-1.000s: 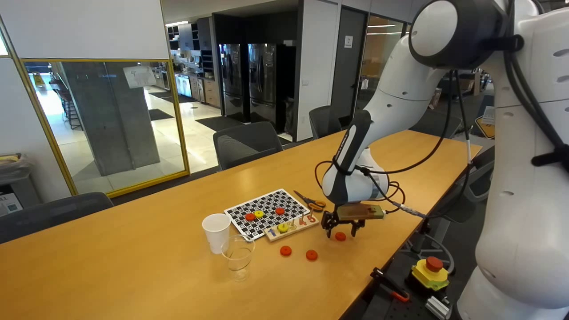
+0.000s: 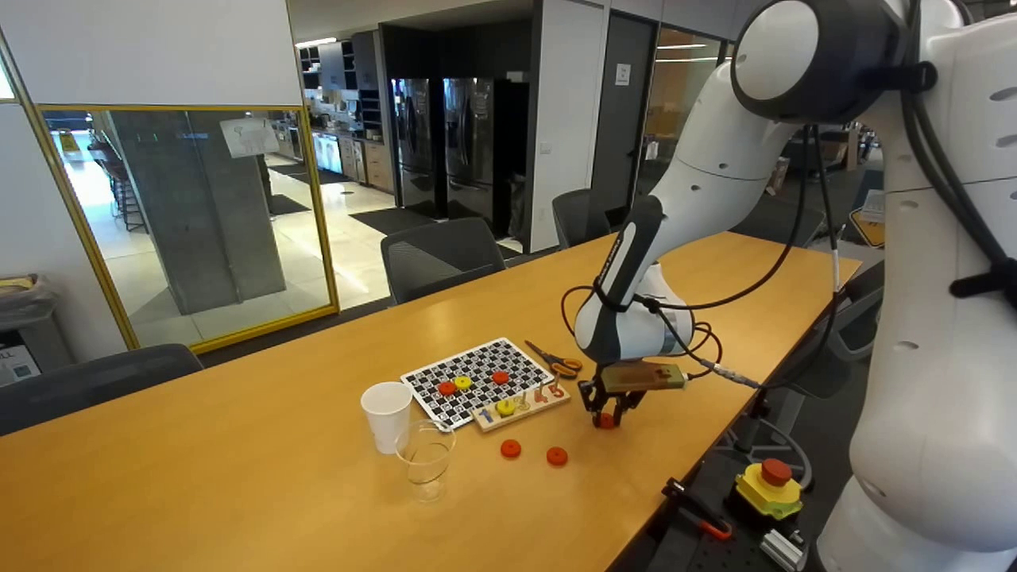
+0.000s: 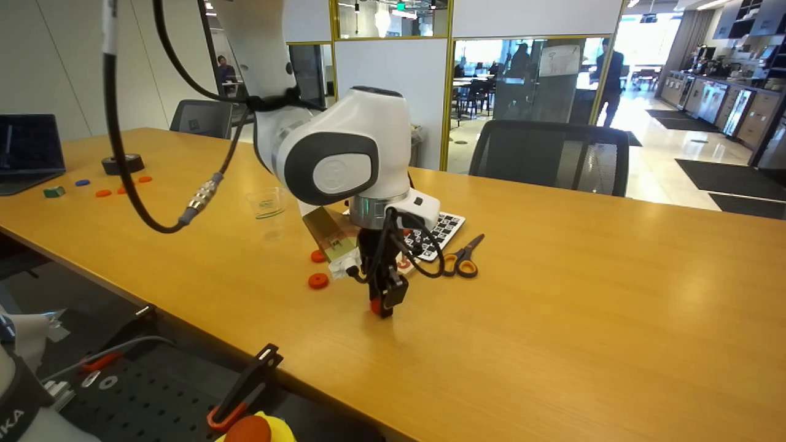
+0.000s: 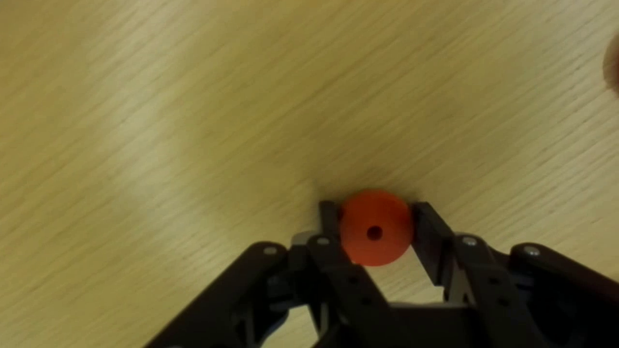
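Observation:
My gripper is shut on a red disc (image 4: pixel 375 239) with a small hole in its middle; a fingertip presses each side of it. In exterior view 1 the gripper (image 2: pixel 607 415) is low at the table, right of the wooden peg board (image 2: pixel 522 407), and the red disc shows between its fingers. From the other side, exterior view 2 shows the gripper (image 3: pixel 381 303) partly covering the disc. Whether the disc touches the table is hard to tell.
Two loose red discs (image 2: pixel 557 457) lie left of the gripper. Beyond the peg board are a checkered board (image 2: pixel 477 376) with red and yellow discs and scissors (image 2: pixel 555 361). A white cup (image 2: pixel 387 416) and clear glass (image 2: pixel 425 461) stand further left. Table right of the scissors is clear.
The fingers stood apart around the red disc a second ago; now they have closed on it. The arm looks nearly unmoved, and the other objects are where they were.

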